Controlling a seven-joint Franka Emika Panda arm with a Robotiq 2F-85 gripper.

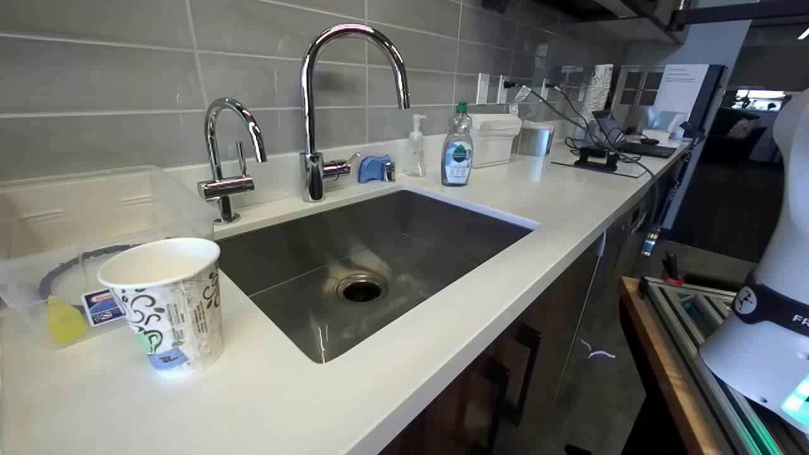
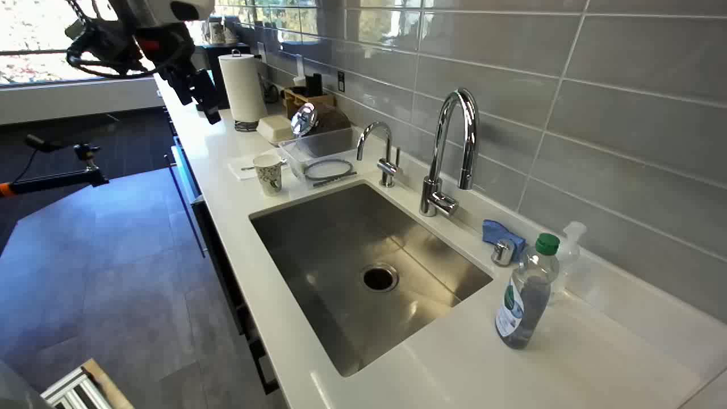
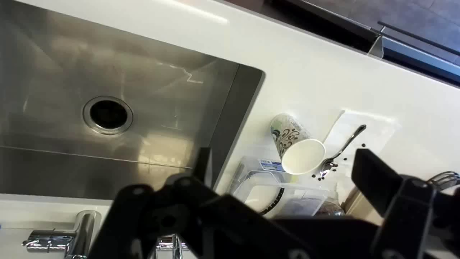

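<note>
A patterned paper cup stands upright on the white counter, left of the sink in exterior view 1. From the wrist view I look down on the cup, its pale inside empty as far as it shows. My gripper is wide open, the cup lying in sight between and beyond its dark fingers, not touched by them. Exterior view 2 has the gripper high over the counter, apart from everything. Beside the cup a metal spoon rests on a white napkin, with several small dark bits around its bowl.
The steel sink lies empty next to the cup. A clear plastic bin, a small tap, a tall tap and a paper towel roll stand around it. Dish soap stands past the sink. The front counter strip is clear.
</note>
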